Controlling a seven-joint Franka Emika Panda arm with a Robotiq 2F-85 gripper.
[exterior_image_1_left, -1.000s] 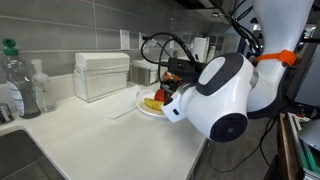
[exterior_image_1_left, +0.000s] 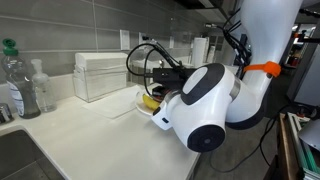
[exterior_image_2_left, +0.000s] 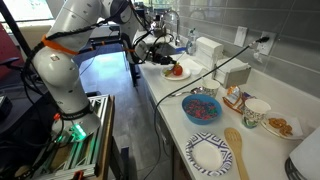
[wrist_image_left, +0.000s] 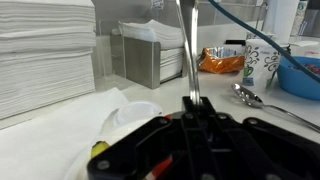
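Note:
In the wrist view my gripper is shut on the lower part of a slim metal utensil (wrist_image_left: 190, 45), which stands nearly upright. Its lower end is lost among the dark fingers. Just beneath lies a white plate (wrist_image_left: 112, 130) with a yellow item (wrist_image_left: 99, 149) and a red item (wrist_image_left: 162, 166), both partly hidden. From exterior view 2, the plate (exterior_image_2_left: 166, 75) with red, green and yellow pieces sits at the far end of the counter. The dark gripper (exterior_image_1_left: 168, 75) is above or beside the plate in exterior view 1; contact cannot be told.
A spoon (wrist_image_left: 262, 104) lies on the counter near a patterned cup (wrist_image_left: 260, 60) and a blue bowl (wrist_image_left: 300, 78). Closer in exterior view 2 are a patterned plate (exterior_image_2_left: 208, 153) and a wooden spoon (exterior_image_2_left: 237, 152). White boxes (exterior_image_1_left: 103, 75) stand along the wall. The near-left counter (exterior_image_1_left: 95, 140) is clear.
In exterior view 1 the arm's white link has shifted down and left. My gripper has come lower toward the plate, and less of the red and yellow pieces shows now.

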